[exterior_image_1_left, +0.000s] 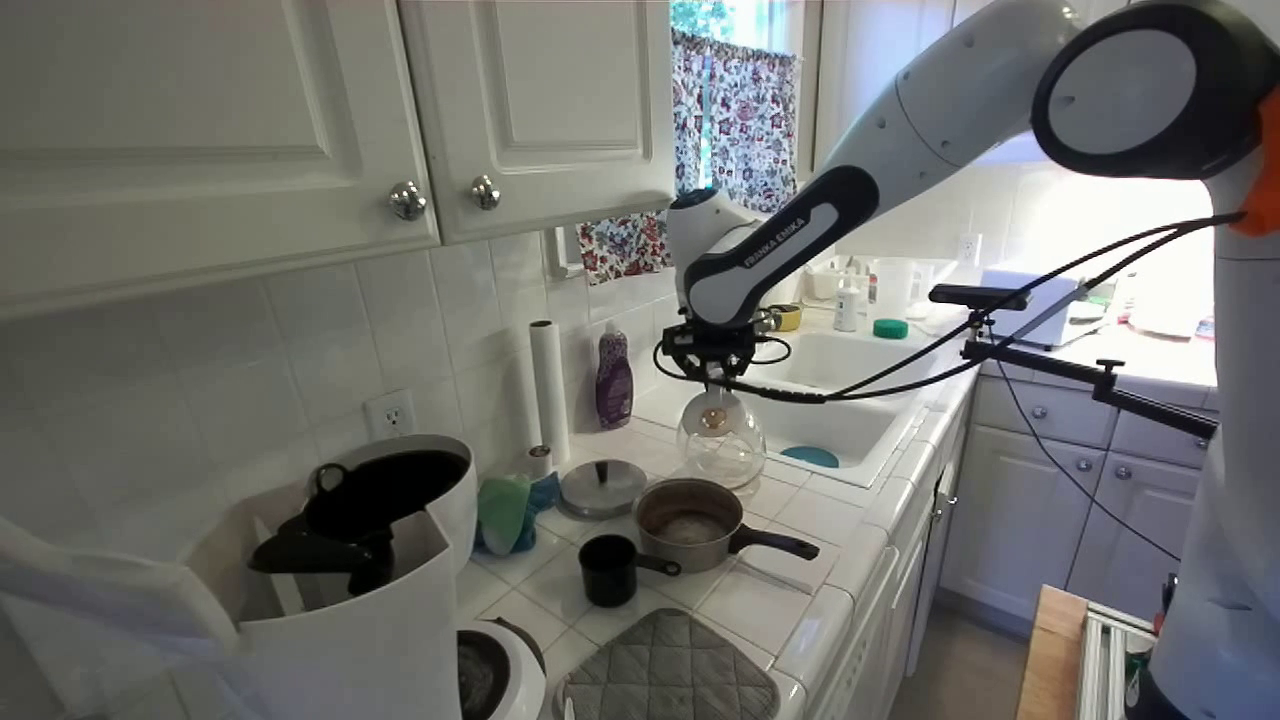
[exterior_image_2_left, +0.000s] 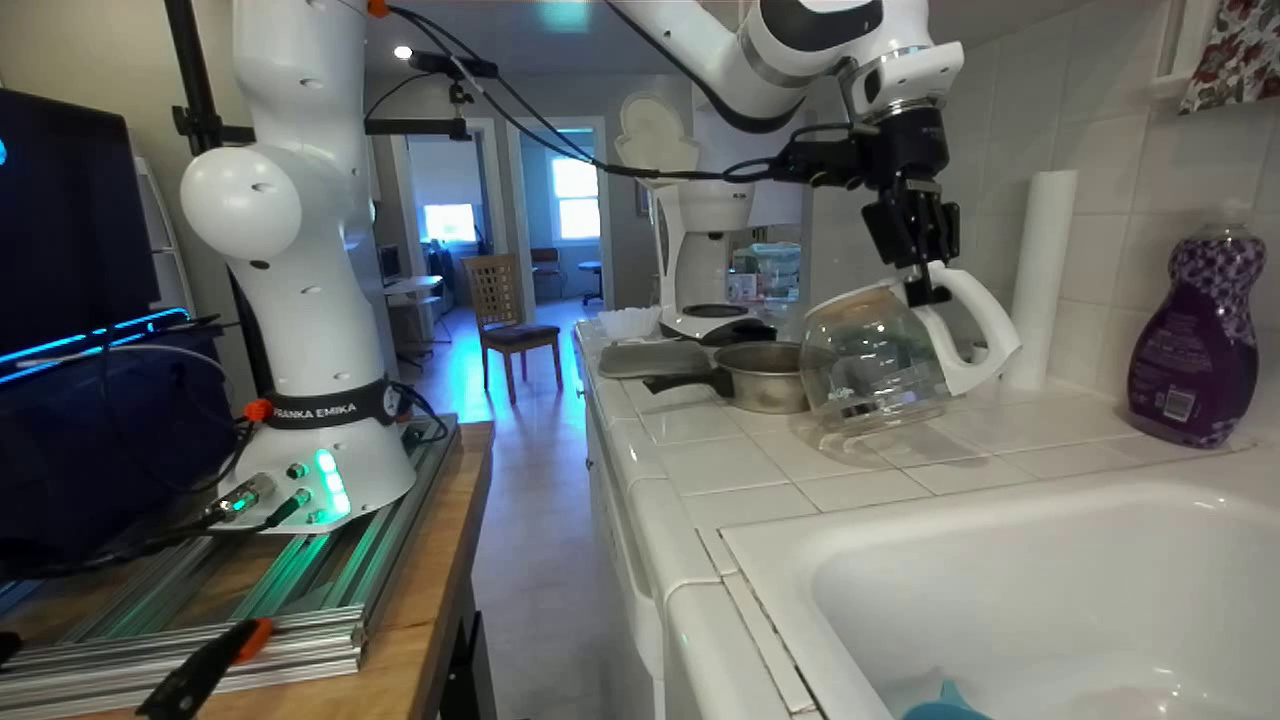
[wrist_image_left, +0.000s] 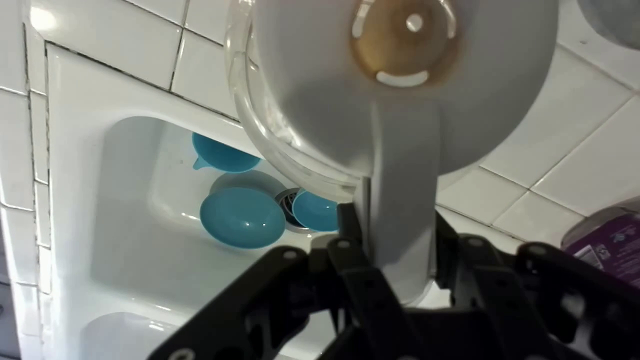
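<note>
A glass coffee carafe (exterior_image_2_left: 873, 366) with a white lid and handle is held at its handle (wrist_image_left: 405, 198) by my gripper, which is shut on it. In exterior view 2 the carafe tilts a little, its base close to the tiled counter; whether it touches cannot be told. Exterior view 1 has the gripper (exterior_image_1_left: 716, 374) between the sink and the saucepan, the carafe (exterior_image_1_left: 722, 446) below it. The coffee maker (exterior_image_1_left: 360, 564) stands at the near left, its top basket open. Part of the glass is hidden behind the lid in the wrist view.
A saucepan (exterior_image_1_left: 690, 524), a black measuring cup (exterior_image_1_left: 608, 570), a lid (exterior_image_1_left: 602, 488) and a grey pot holder (exterior_image_1_left: 672, 670) lie toward the coffee maker. Against the wall are a purple soap bottle (exterior_image_1_left: 614, 378) and a paper roll (exterior_image_1_left: 549, 390). The sink (wrist_image_left: 138, 252) holds blue cups.
</note>
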